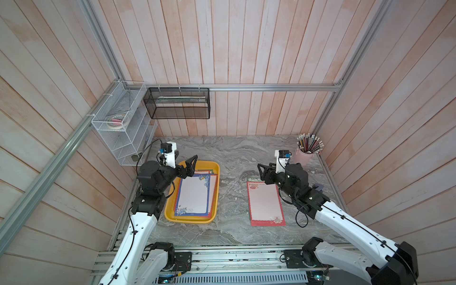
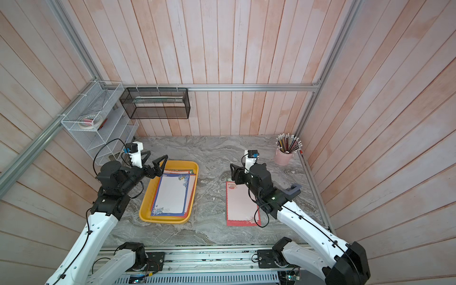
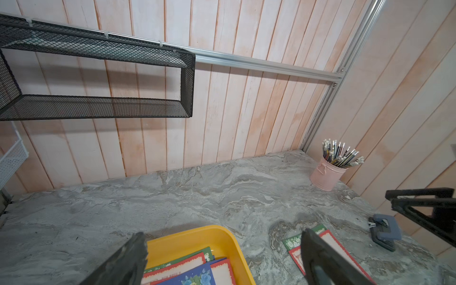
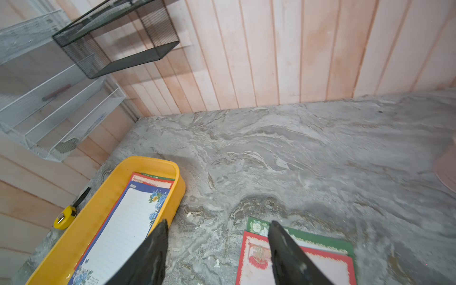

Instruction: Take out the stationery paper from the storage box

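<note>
In the yellow storage box (image 1: pixel 216 204) lies a stack of stationery paper, a blue-bordered sheet (image 1: pixel 193 194) on top of red and green edged ones. More stationery paper, a red-bordered sheet (image 1: pixel 266 201) over a green-edged one (image 4: pixel 304 233), rests on the bare table to the right. Over the far end of the box, my left gripper (image 1: pixel 186 167) hangs open and empty. My right gripper is raised near the far edge of the red-bordered sheet, its fingers apart and nothing between them.
A pink pencil cup (image 1: pixel 304 156) stands at the back right, and a grey-blue hole punch (image 3: pixel 385 231) sits nearer. Beside the box is a yellow tape measure (image 4: pixel 65 217). A black mesh shelf (image 1: pixel 177 103) and white wire racks (image 1: pixel 124 125) hang above. Between box and sheets, the table is clear.
</note>
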